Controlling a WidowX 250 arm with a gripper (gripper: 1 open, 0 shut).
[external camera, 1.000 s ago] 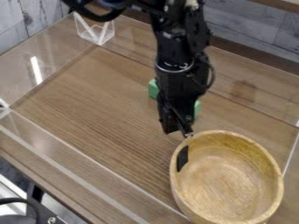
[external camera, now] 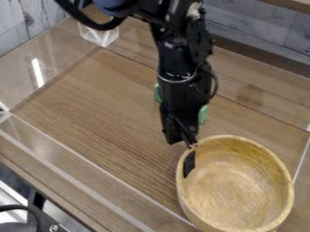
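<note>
The black gripper (external camera: pixel 182 134) hangs over the wooden table at the centre, just above and left of the rim of a tan bowl (external camera: pixel 237 181) at the lower right. It looks shut, with nothing visible between its fingers. Behind the arm is a green object (external camera: pixel 198 113), mostly hidden by it. A dark shape (external camera: pixel 188 163) shows at the left inside edge of the bowl; what it is cannot be told.
The wooden table (external camera: pixel 85 118) is clear on the left. A clear plastic piece (external camera: pixel 100 27) stands at the upper left, a low wooden wall runs along the back, and black cables lie at the lower left corner.
The arm and gripper have shifted slightly to the left. The bowl and the green object look unmoved.
</note>
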